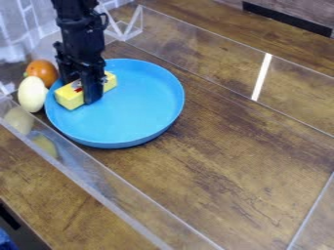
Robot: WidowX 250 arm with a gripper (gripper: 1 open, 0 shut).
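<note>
A yellow block (70,95) lies on the left part of a round blue plate (136,109), partly covered by my black gripper (81,90), which reaches down from the top left. The gripper is shut on the yellow block, though its fingertips are hard to make out.
An orange egg-like object (41,71) and a pale egg (31,95) sit left of the plate. Clear plastic edging runs along the lower left. The wooden surface (235,166) to the right is clear.
</note>
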